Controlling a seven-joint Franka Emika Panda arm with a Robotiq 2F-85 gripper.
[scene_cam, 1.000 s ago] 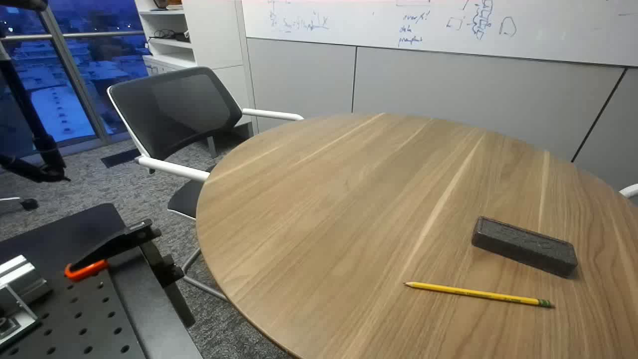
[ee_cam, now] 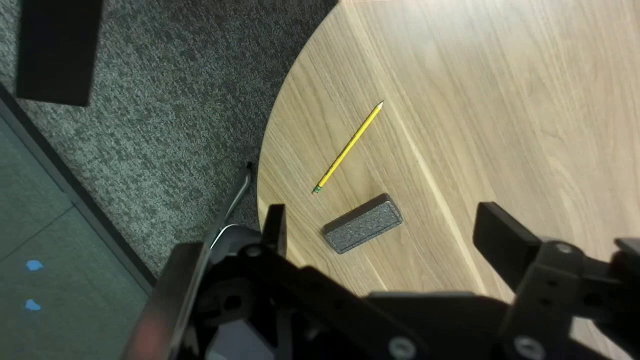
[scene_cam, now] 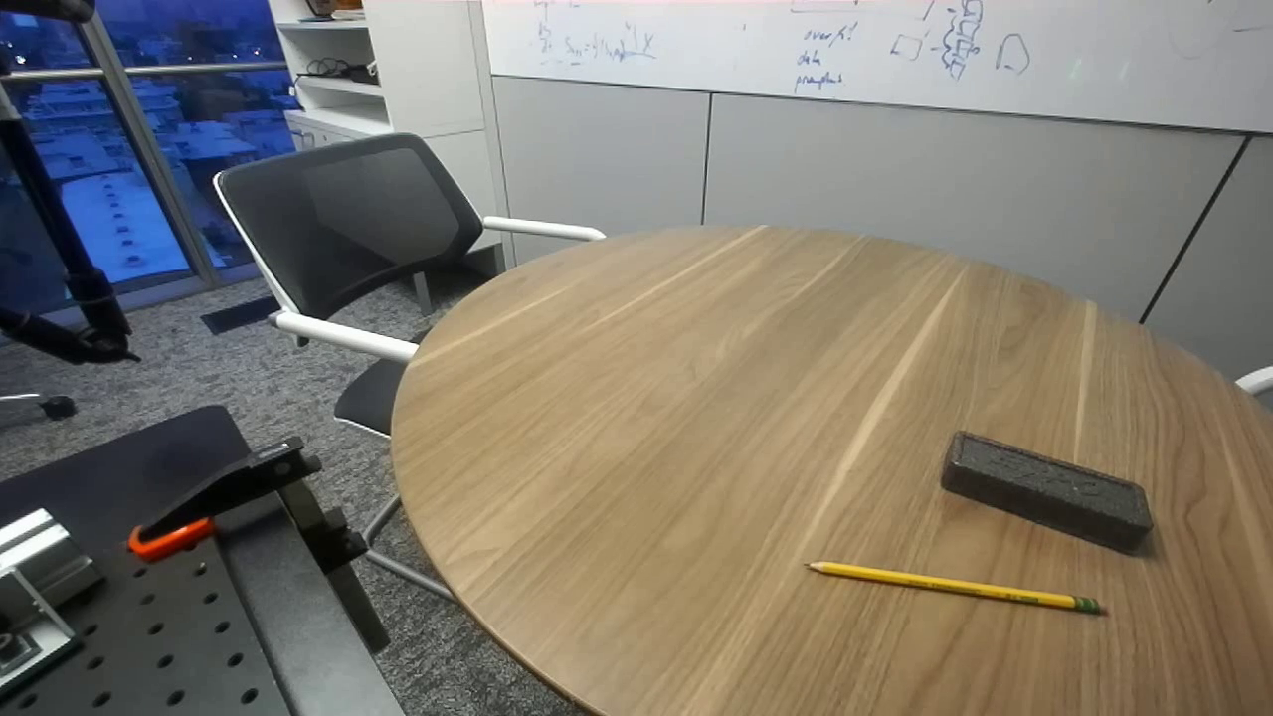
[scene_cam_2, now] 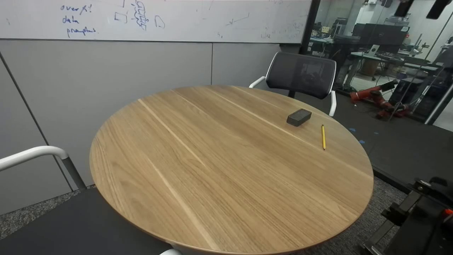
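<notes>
A yellow pencil with a green-banded end lies flat on the round wooden table. Beside it, a short gap away, rests a dark rectangular eraser block. From above, the wrist view shows both the pencil and the block beyond the fingertips. My gripper is open, its two fingers far apart with nothing held; the block appears in the gap between them but well below. In exterior view 2 the block and pencil sit near the table's far right side.
The table's left and middle are bare. An office chair stands close behind the block's side of the table, another chair at the opposite side. A black perforated bench with an orange-handled clamp is near the table edge.
</notes>
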